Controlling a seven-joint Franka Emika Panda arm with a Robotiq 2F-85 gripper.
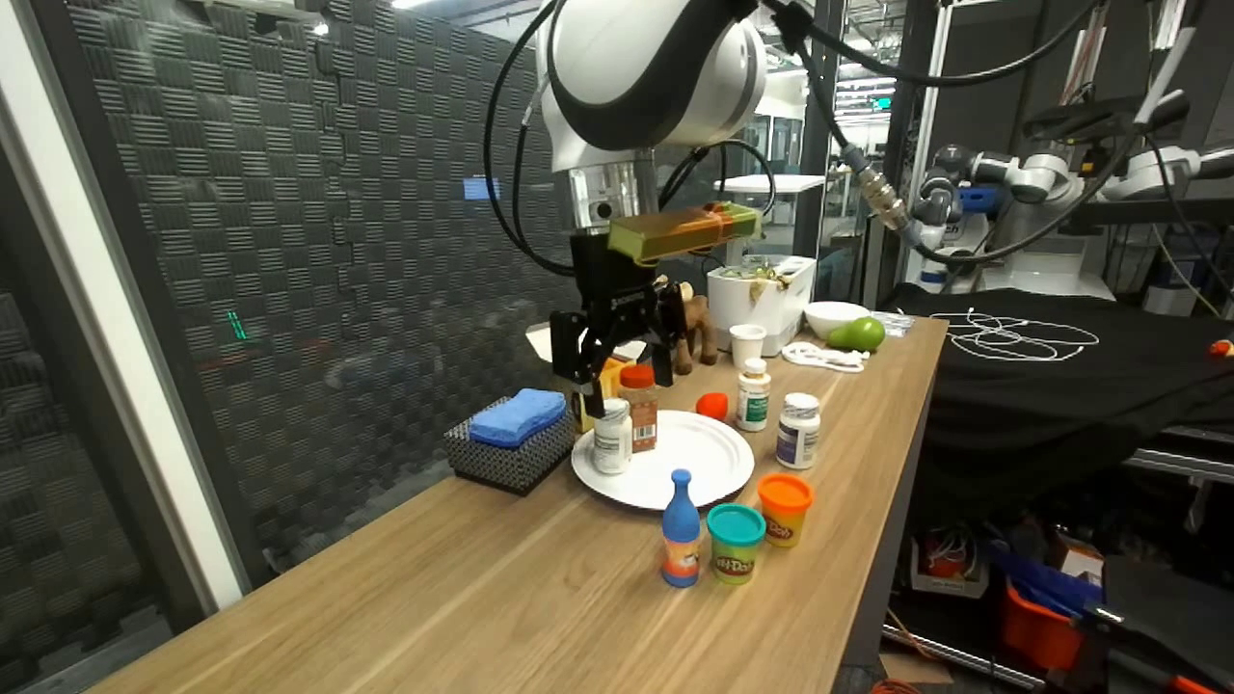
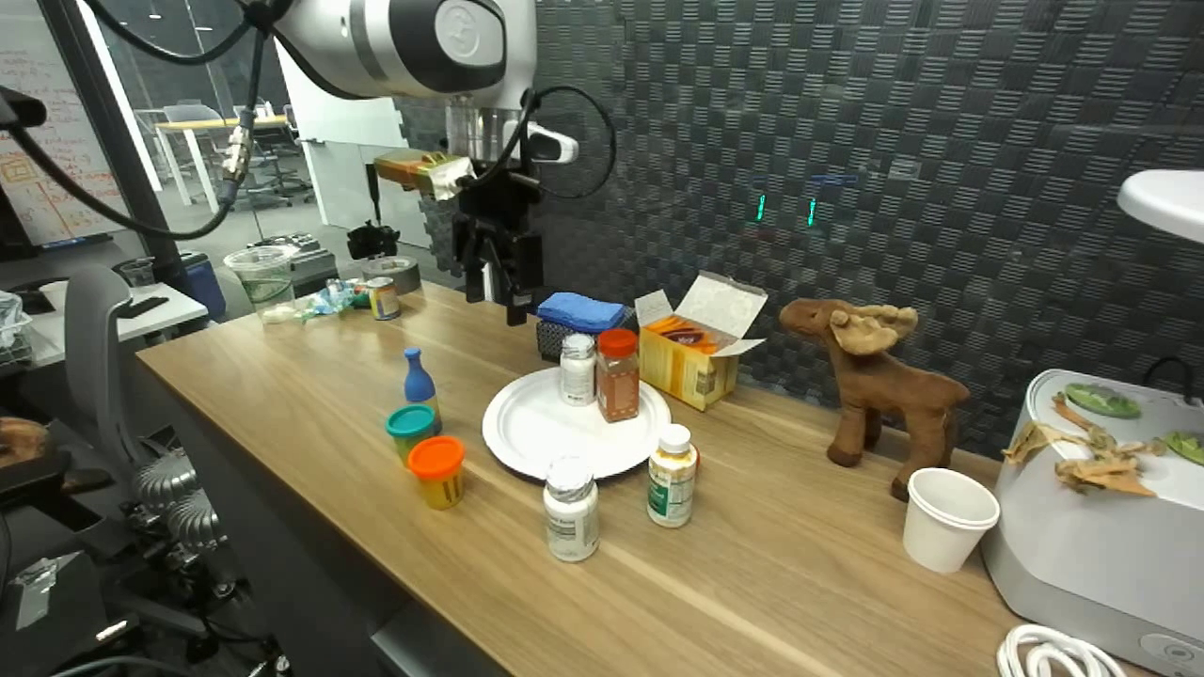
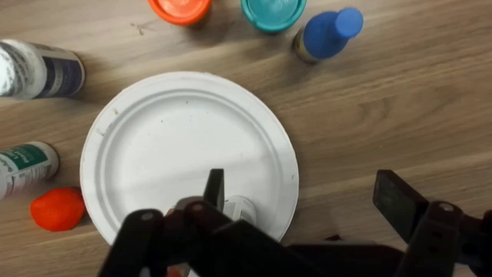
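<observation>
A white bottle (image 2: 578, 372) and a red-capped spice jar (image 2: 618, 378) stand upright side by side on the white plate (image 1: 706, 463), near its rim. My gripper (image 1: 619, 370) hangs above and beside them, its fingers spread wide with nothing between. In the wrist view the gripper spans the plate's edge and bare wood; the white bottle (image 3: 240, 208) is partly hidden behind one finger, and the jar is mostly covered.
A green-labelled bottle (image 2: 673, 480), a second white bottle (image 2: 571, 513), two Play-Doh tubs (image 1: 784, 509) and a blue bottle (image 1: 680, 532) surround the plate. A mesh box with a blue cloth (image 1: 518, 417) and an opened yellow carton (image 2: 690, 350) stand behind. The table's near left is clear.
</observation>
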